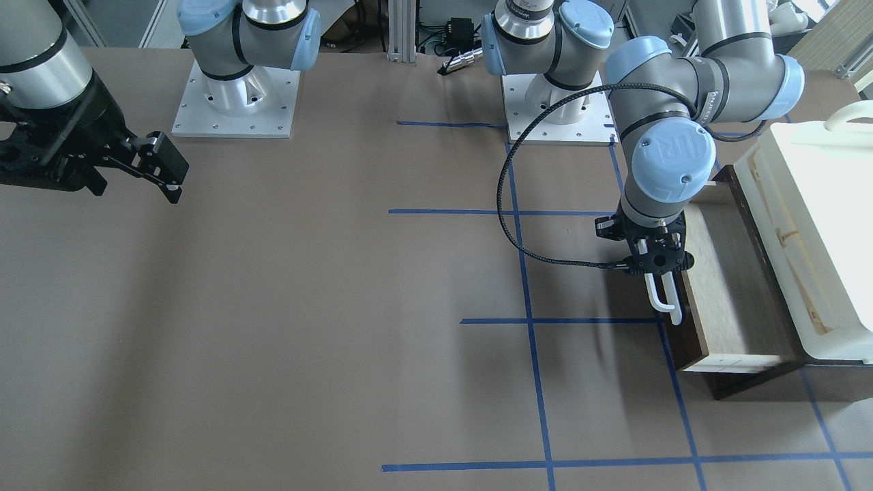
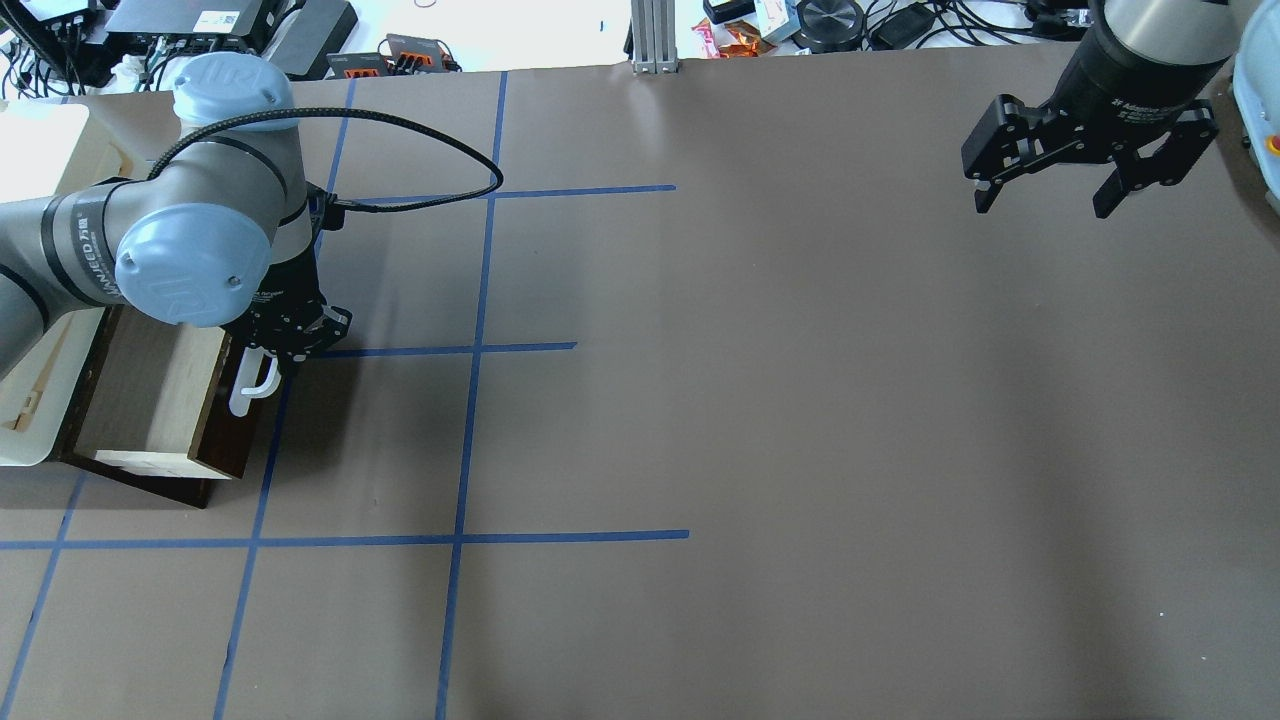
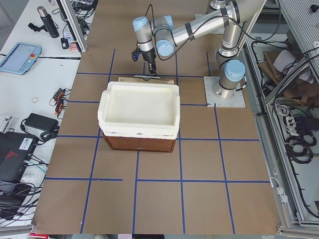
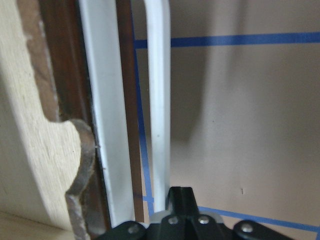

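An open wooden drawer (image 1: 728,294) juts from a dark cabinet topped by a white plastic box (image 3: 139,109). My gripper (image 1: 655,254) is over the drawer's outer front edge, with a white U-shaped handle (image 1: 664,309) beneath it. In the left wrist view the white handle runs along the dark drawer front (image 4: 75,95), up to the black gripper body at the bottom. Whether the fingers are open or shut on the handle I cannot tell.
A second black gripper (image 2: 1080,156) hangs at the far side. The taped table (image 1: 344,311) is clear in the middle. Other arm bases stand along the back.
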